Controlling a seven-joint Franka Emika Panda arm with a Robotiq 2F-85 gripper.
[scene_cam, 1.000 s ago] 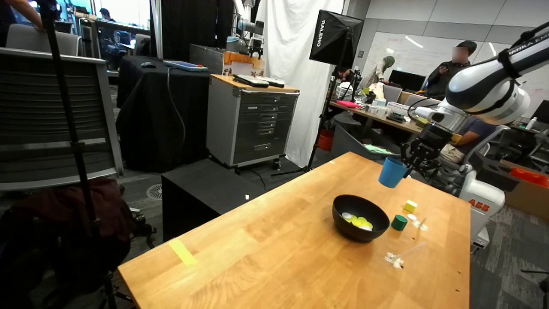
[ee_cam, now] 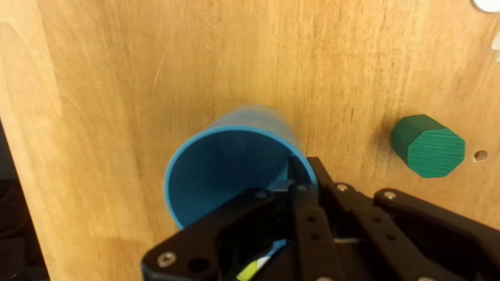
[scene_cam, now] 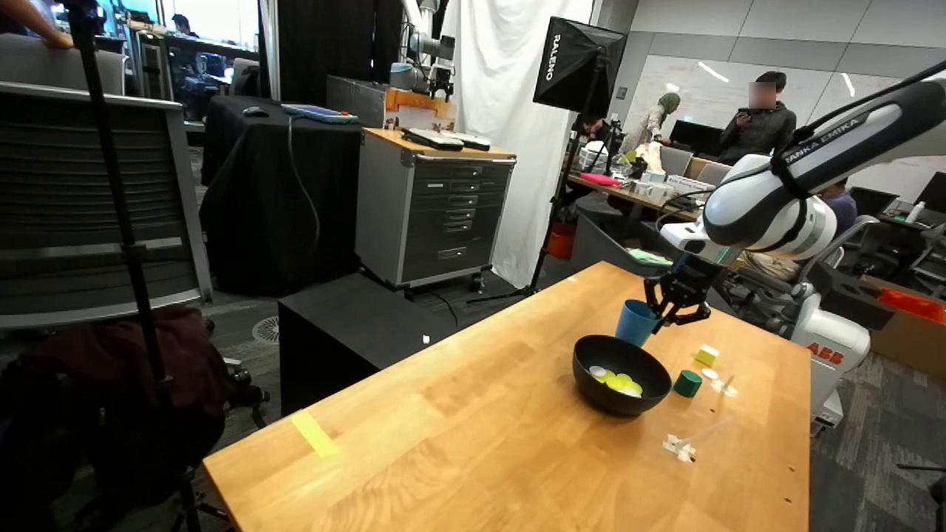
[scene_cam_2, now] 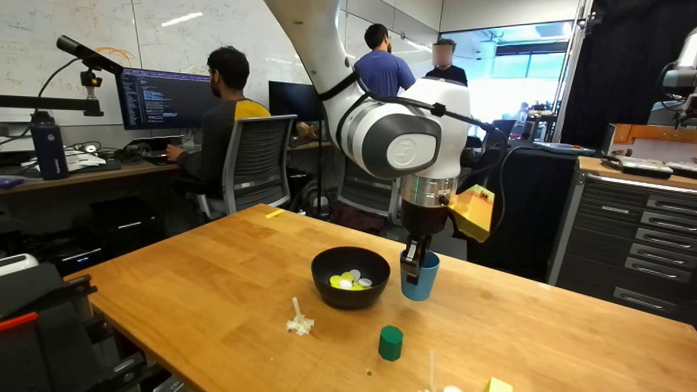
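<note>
My gripper is shut on the wall of a blue cup, one finger inside the rim and the other outside. The cup's mouth faces up and it looks empty inside. In the second exterior view the blue cup is close to the right side of a black bowl; whether its base touches the table cannot be told. Yellow and white discs lie in the black bowl. The first exterior view has the gripper at the cup's right side.
A green octagonal block stands in front of the bowl and cup. Nearby are a yellow block and white taped pieces with thin upright sticks. Much of the wooden table is bare.
In the first exterior view the cup and gripper have come lower and to the left, from a tilted cup in the air to a more upright one behind the bowl. The bowl has stayed put.
</note>
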